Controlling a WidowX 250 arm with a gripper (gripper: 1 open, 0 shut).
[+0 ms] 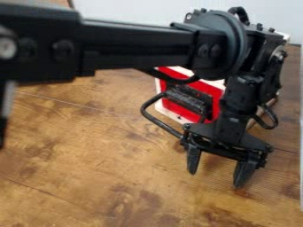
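My black gripper (218, 167) hangs at the lower right over the wooden table (95, 177), its two fingers pointing down and standing apart with nothing between them. Behind it is a white box (175, 110) with a red front (207, 89) and a dark panel in it, largely hidden by the arm and a cable.
The table is clear to the left and in front of the gripper. A pale wall rises at the back, and the arm covers the top of the view.
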